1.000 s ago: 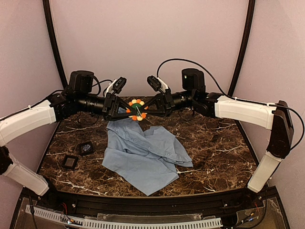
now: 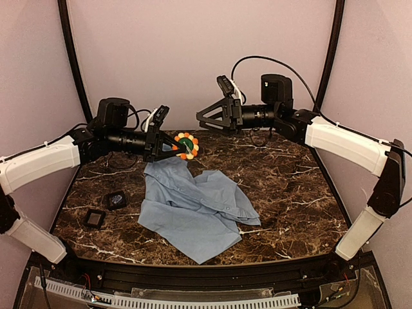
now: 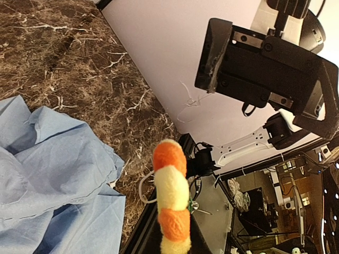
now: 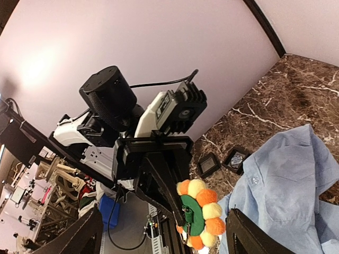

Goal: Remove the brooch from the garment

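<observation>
A flower brooch (image 2: 186, 139) with orange and cream pompom petals and a green centre is held in the air by my left gripper (image 2: 176, 147), shut on it; the right wrist view shows the brooch (image 4: 214, 225) at that gripper's fingertips. Behind and below it a light blue garment (image 2: 193, 212) lies crumpled on the table, apart from the brooch as far as the right wrist view shows. My right gripper (image 2: 199, 118) is above and right of the brooch, its fingers open with nothing between them.
Two small dark square objects (image 2: 94, 218) (image 2: 116, 200) lie left of the garment on the marble table (image 2: 296, 199). The right part of the table is clear. Pale walls stand around the back and sides.
My right gripper has moved up and to the right, away from the brooch and the left gripper. The left gripper and brooch stay nearly in place; the garment is unchanged.
</observation>
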